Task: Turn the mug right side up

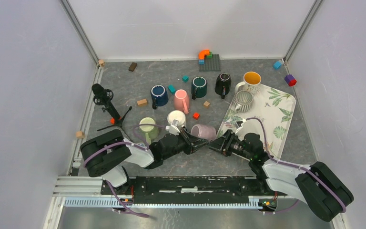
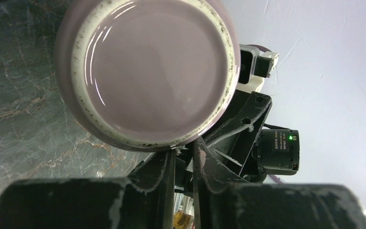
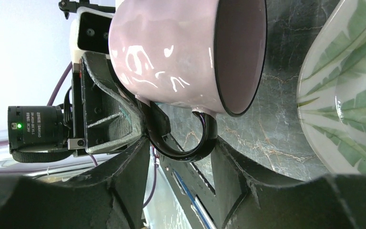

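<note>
A pinkish-lilac mug [image 1: 203,131] lies on its side between my grippers at the front middle. Its base [image 2: 152,71] faces my left gripper, whose fingertips sit close together just below the base's edge; whether anything is between them is unclear. In the right wrist view the mug body [image 3: 167,47] has its opening to the right and its black handle [image 3: 202,143] hanging down between the fingertips of my right gripper. Those fingers stand part open around the handle; whether they grip it is unclear.
Several other mugs, such as a pink one [image 1: 181,100] and a green one [image 1: 148,125], stand behind and left. A leaf-patterned tray [image 1: 280,138] lies right. Small blocks, like a red cube [image 1: 196,115], are scattered about. A black stand [image 1: 106,102] is at left.
</note>
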